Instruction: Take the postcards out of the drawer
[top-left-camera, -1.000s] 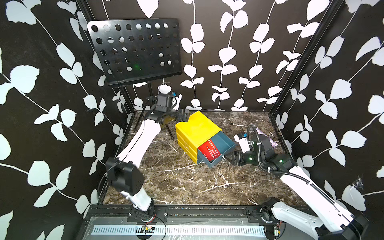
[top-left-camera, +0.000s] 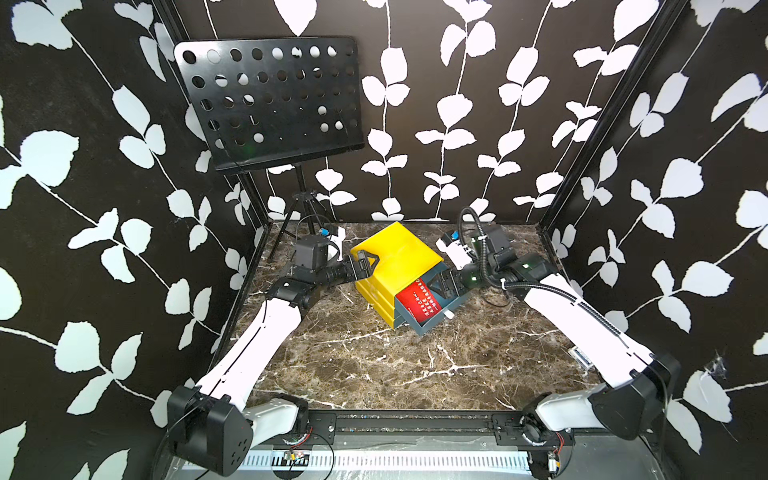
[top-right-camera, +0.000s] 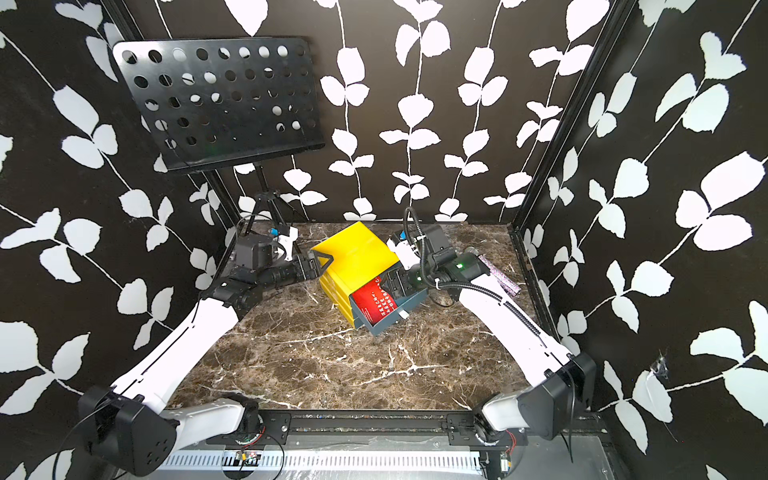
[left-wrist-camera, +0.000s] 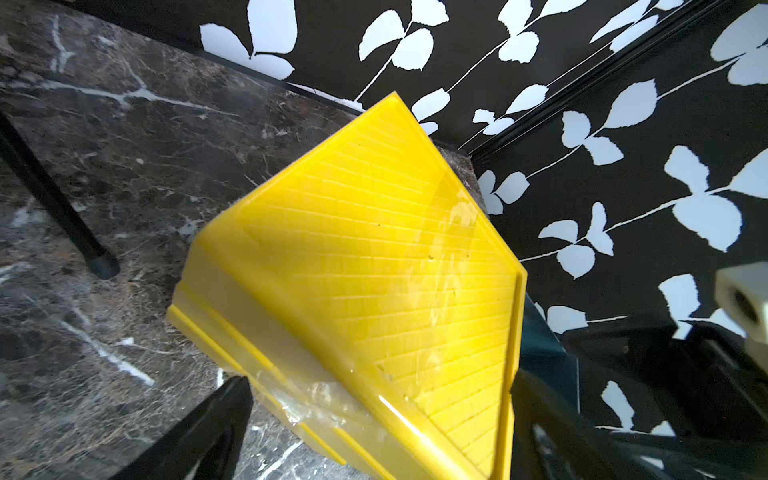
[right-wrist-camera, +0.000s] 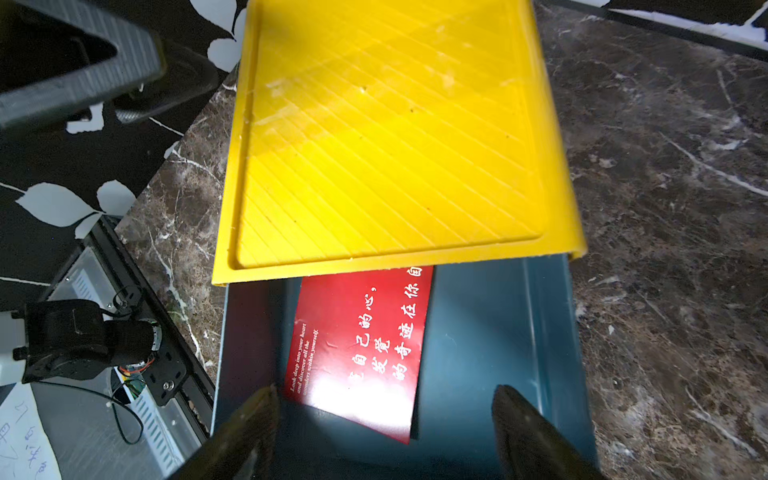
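A red postcard (right-wrist-camera: 360, 352) with white writing lies flat in the pulled-out blue-grey drawer (right-wrist-camera: 496, 360) of a yellow cabinet (top-left-camera: 400, 264); its far end is hidden under the cabinet's top. Over the drawer hangs my right gripper, its fingers apart on either side of the card and nothing between them. In the top left view it covers the drawer's right part. My left gripper (top-left-camera: 370, 264) is open at the cabinet's left upper edge; in the left wrist view its blurred fingers stand either side of the yellow body, and contact cannot be told.
Behind the left arm stands a black perforated music stand (top-left-camera: 276, 100) on a tripod. A pinkish patterned item (top-right-camera: 499, 274) lies right of the right arm. The marble table (top-left-camera: 384, 368) is clear in front of the cabinet.
The right gripper has moved left from beside the drawer's front to above it. My left gripper has come down from behind the cabinet's left corner to its left side. Cabinet, drawer and card look unmoved.
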